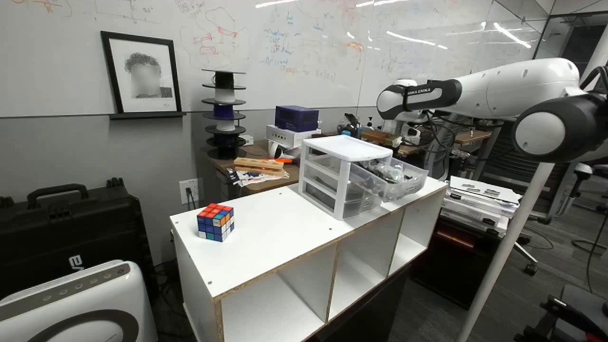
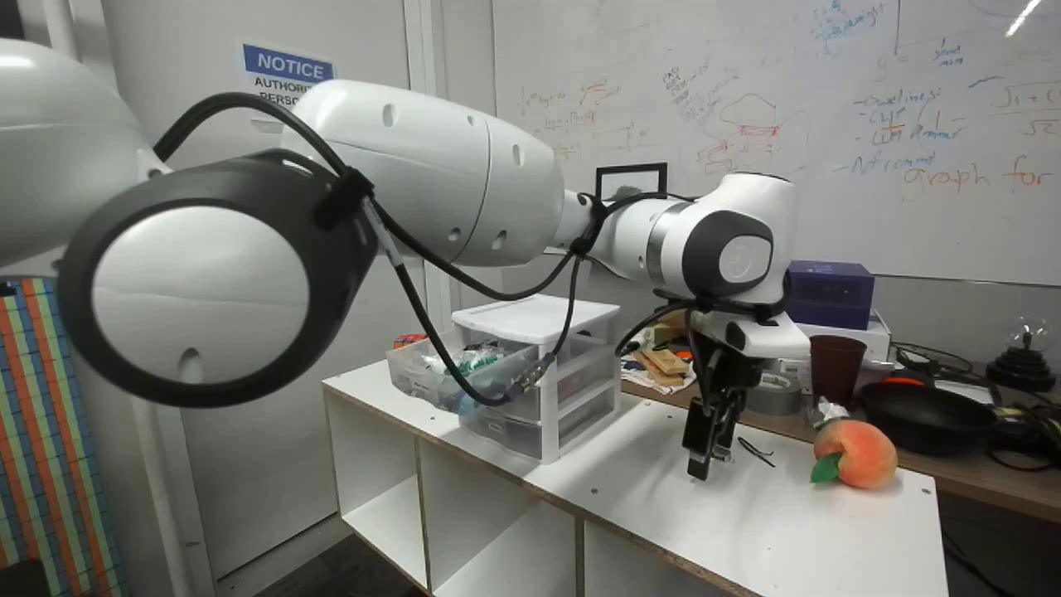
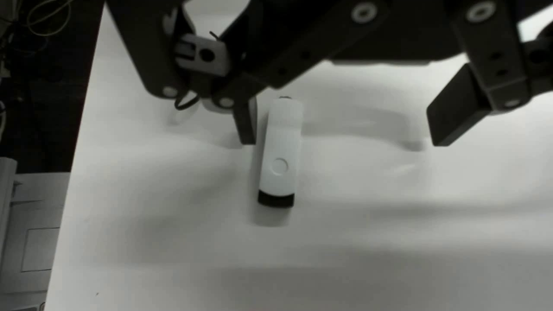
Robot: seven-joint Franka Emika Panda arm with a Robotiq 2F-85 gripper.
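A silver-white USB stick [image 3: 280, 147] with a black end lies flat on the white surface in the wrist view. My gripper is open above it. The stick lies close beside the left finger [image 3: 244, 120], while a wide empty gap separates it from the right finger [image 3: 456, 106]. Exterior view 2 has the gripper [image 2: 704, 459] pointing down, low over the white shelf top [image 2: 637, 468]; the stick cannot be made out there. The gripper is hidden in exterior view 1.
A drawer unit [image 2: 537, 318] with its top drawer pulled out stands on the shelf. Exterior view 2 has a peach [image 2: 863, 454] near the right end and a thin dark item [image 2: 756, 452] behind the gripper. In exterior view 1 a Rubik's cube [image 1: 216, 222] sits near the left end.
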